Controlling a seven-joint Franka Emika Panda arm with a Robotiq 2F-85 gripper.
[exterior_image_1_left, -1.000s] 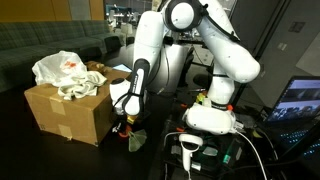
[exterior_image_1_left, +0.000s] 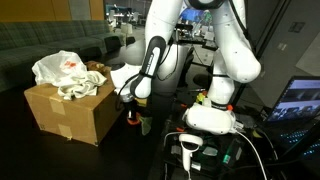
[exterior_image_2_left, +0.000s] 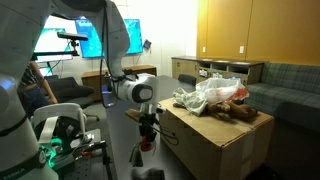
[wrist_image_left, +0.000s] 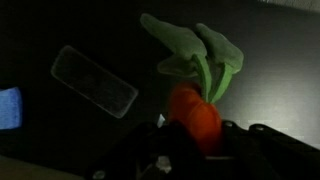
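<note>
An orange-red soft toy with green leaves, like a carrot (wrist_image_left: 196, 108), shows in the wrist view with its leaves pointing away from my fingers. My gripper is shut on its orange-red body, whose lower end the fingers hide. From the side, the gripper (exterior_image_1_left: 128, 104) hangs over the dark table, just right of the cardboard box, and the orange part of the carrot (exterior_image_1_left: 134, 120) shows below it. The second exterior view has the gripper (exterior_image_2_left: 150, 132) with the red patch of the carrot (exterior_image_2_left: 147, 144) beneath and its grey-green leaves lower down.
A large cardboard box (exterior_image_2_left: 212, 137) with white cloth or plastic (exterior_image_2_left: 214, 88) on top stands close beside the arm. A grey rectangular item (wrist_image_left: 94, 80) and a blue object (wrist_image_left: 10, 108) lie on the table. Cables and clutter (exterior_image_1_left: 215, 150) fill the far side.
Between about a second ago and now, my gripper has risen, and the orange and green carrot has come up with it. About a second ago the gripper was lower by the table.
</note>
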